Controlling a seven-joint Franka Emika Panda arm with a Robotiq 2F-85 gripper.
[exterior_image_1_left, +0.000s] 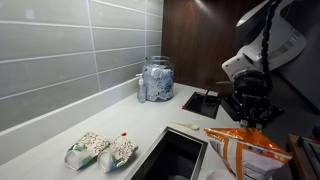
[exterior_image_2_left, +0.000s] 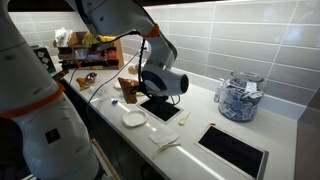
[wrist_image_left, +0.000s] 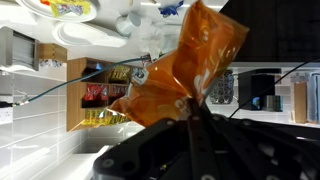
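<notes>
An orange bag with white markings (exterior_image_1_left: 245, 157) hangs from my gripper (exterior_image_1_left: 248, 122), which is shut on its top edge. In the wrist view the bag (wrist_image_left: 180, 78) spreads out beyond the fingers, hiding much of what lies below. Exterior view 2 shows the bag (exterior_image_2_left: 129, 91) small, held above the counter beside the farther sink. What is inside the bag cannot be seen.
A black sink basin (exterior_image_1_left: 172, 158) is set in the white counter, with two patterned cartons (exterior_image_1_left: 118, 152) to its left. A large glass jar (exterior_image_1_left: 158, 79) stands behind. Exterior view 2 shows a white bowl (exterior_image_2_left: 134, 119) near the counter's front edge.
</notes>
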